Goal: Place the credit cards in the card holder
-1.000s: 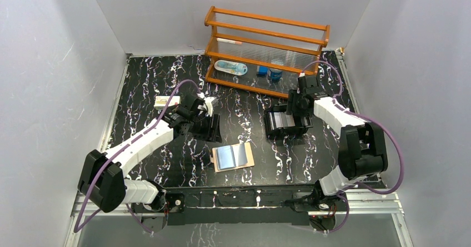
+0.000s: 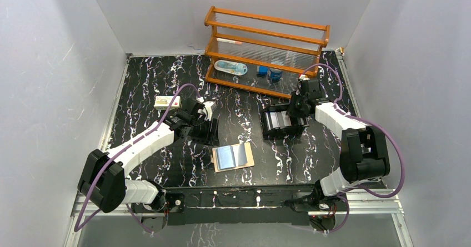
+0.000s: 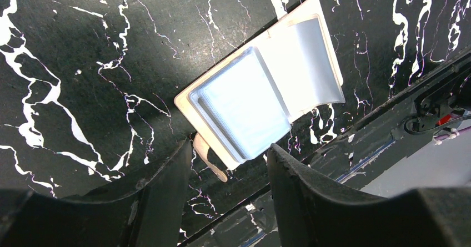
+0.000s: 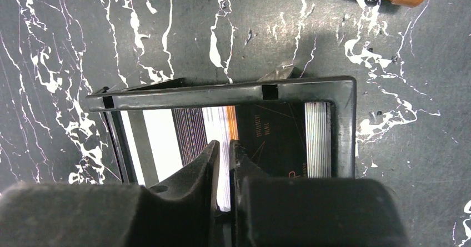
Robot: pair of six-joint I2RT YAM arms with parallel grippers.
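Observation:
The card holder (image 2: 233, 157) lies spread flat near the table's front edge, a beige cover with clear pockets (image 3: 244, 102); a small strap sticks out at one side. Above that strap side, my left gripper is open and empty. A black basket (image 4: 186, 97) on the right contains several upright cards, among them white ones (image 4: 161, 139) and a black one (image 4: 272, 139). My right gripper points down into it, its fingers a narrow gap apart over white striped card edges. Whether a card is pinched there cannot be made out.
An orange wooden rack (image 2: 266, 50) stands at the back, with a pale blue bottle (image 2: 231, 67) and a blue jar (image 2: 275, 74) on it. A small box (image 2: 167, 102) sits behind the left arm. Bare table separates the card holder and the basket.
The basket has shifted slightly left over the last second, with the right gripper staying in it. My left gripper moved a little toward the front. The card holder has not moved.

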